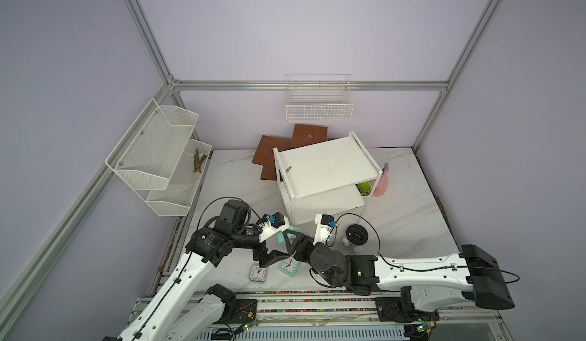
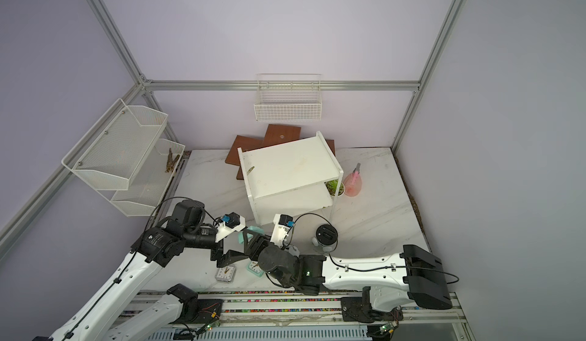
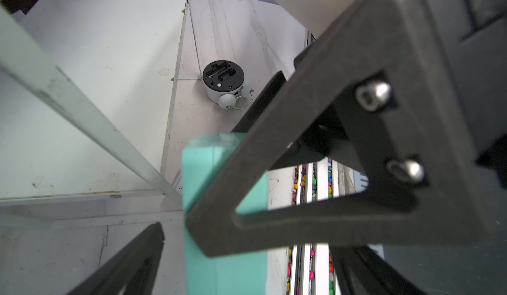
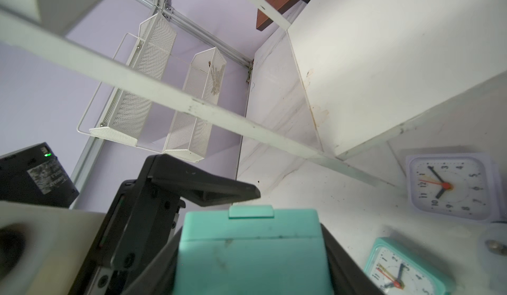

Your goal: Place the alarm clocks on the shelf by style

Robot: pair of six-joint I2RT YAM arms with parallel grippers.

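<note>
A teal clock [image 3: 227, 268] is upright between the two grippers. My right gripper is shut on it, its fingers at either side. My left gripper [image 1: 282, 242] stands open beside the same clock, its fingers spread wide. On the table lie a second teal square clock [image 4: 401, 276], face up, and a pale square clock [image 4: 449, 184]. A round twin-bell clock [image 3: 223, 81] has its black back up, right of the grippers in the top views. The white shelf [image 1: 332, 164] is behind the grippers; its lower board lies partly under the top one.
Brown boards [image 1: 308, 134] lie behind the shelf. A pink bottle [image 1: 381, 182] and a green plant [image 1: 364, 188] stand at its right. Mesh baskets [image 1: 155, 152] hang on the left wall. Shelf posts are close to both grippers; the table's right side is mostly free.
</note>
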